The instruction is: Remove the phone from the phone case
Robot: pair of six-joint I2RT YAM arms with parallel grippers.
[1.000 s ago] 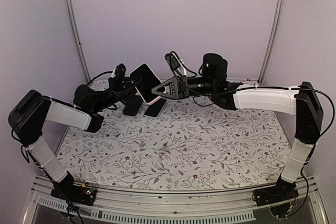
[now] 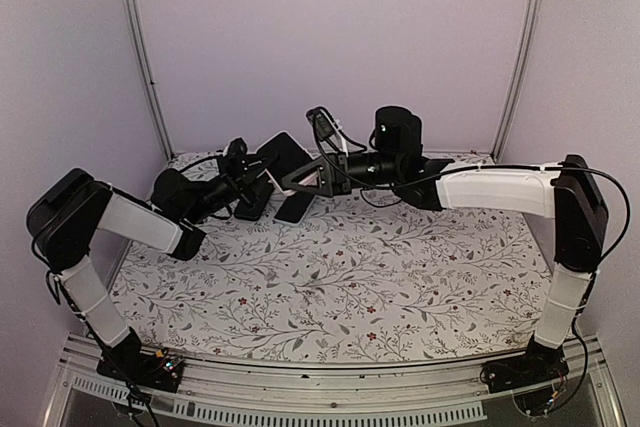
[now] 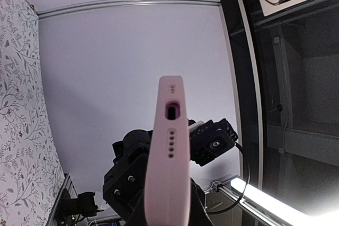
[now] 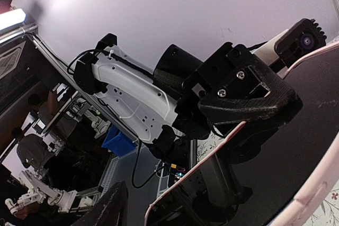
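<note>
A dark phone in a pink case (image 2: 282,155) is held upright above the table by my left gripper (image 2: 255,169), which is shut on its side. In the left wrist view the case's pink edge (image 3: 168,173) with port and holes fills the middle. My right gripper (image 2: 320,175) is at the case's right lower part, fingers around that area; whether they touch it is unclear. In the right wrist view the phone's glossy face (image 4: 280,168) and pink rim (image 4: 312,183) are close, with the left gripper's finger (image 4: 246,107) against it.
Two dark flat objects (image 2: 295,209) lie on the floral table (image 2: 330,297) toward the back left, behind the held phone. The front and right of the table are clear. Walls enclose the sides and back.
My left gripper and the cased phone have moved a little right and down. The right gripper has shifted slightly down and left, closer around the case.
</note>
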